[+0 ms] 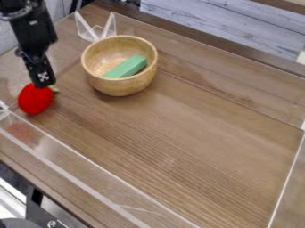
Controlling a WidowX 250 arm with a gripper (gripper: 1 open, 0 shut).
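Observation:
A red round object point(36, 100) lies on the wooden table at the left, with a small yellowish bit at its upper right edge. My black gripper point(42, 78) hangs above it, its fingers pointing down and apart from the object, with nothing seen between them; it looks open.
A wooden bowl point(107, 85) holding a green block point(127, 67) stands right of the gripper. A white wire-like item point(98, 27) lies at the back. The middle and right of the table point(209, 151) are otherwise clear.

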